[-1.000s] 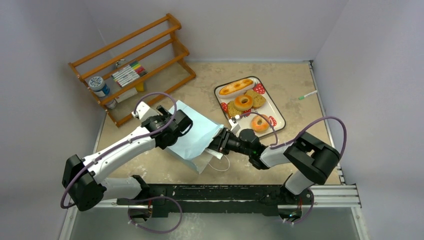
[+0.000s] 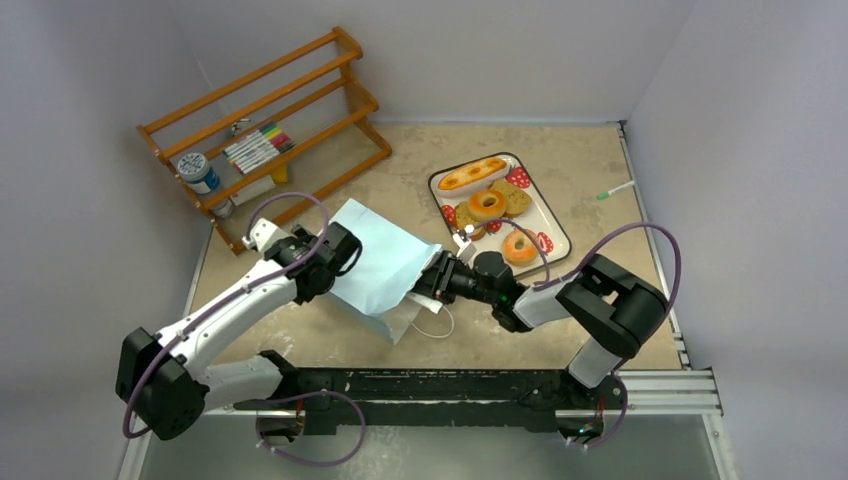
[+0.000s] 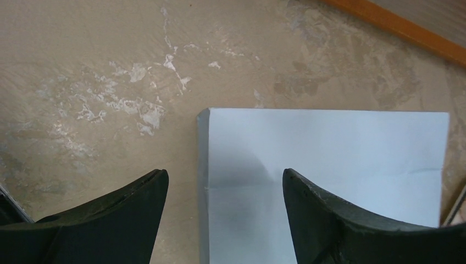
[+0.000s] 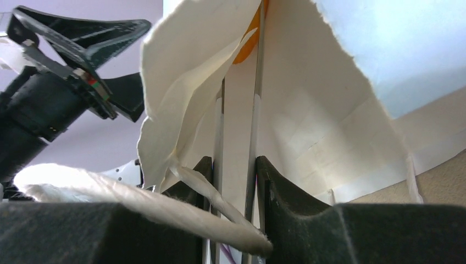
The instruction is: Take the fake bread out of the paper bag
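A pale blue paper bag (image 2: 375, 255) lies on the table, its mouth facing right. My right gripper reaches into the mouth, its black fingers holding long metal tongs among white creased paper and a handle cord. An orange piece of bread (image 4: 245, 48) shows partly behind the fingertips deep in the bag; whether it is held cannot be told. My left gripper hangs open over the bag's far left end, nothing between its fingers.
A tray (image 2: 545, 215) with breads, rolls and patties stands at the back right. A wooden rack (image 2: 330, 130) with jars and markers stands back left. A green-tipped pen (image 2: 615, 189) lies at the right.
The left arm has shifted slightly, its gripper now a little further left over the bag. The right arm has moved only slightly.
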